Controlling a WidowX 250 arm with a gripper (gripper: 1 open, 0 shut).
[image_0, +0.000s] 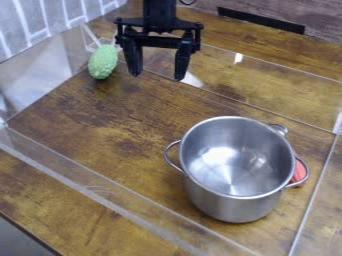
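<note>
The black robot gripper hangs at the top centre of the camera view, its two fingers spread apart and empty. A pale green, textured object lies just left of the gripper, near the back. A large steel pot with side handles stands at the lower right.
A small red object is partly hidden behind the pot's right side. Clear plastic walls border the wooden work surface, with a pale slatted edge at the top left. The middle and left of the surface are clear.
</note>
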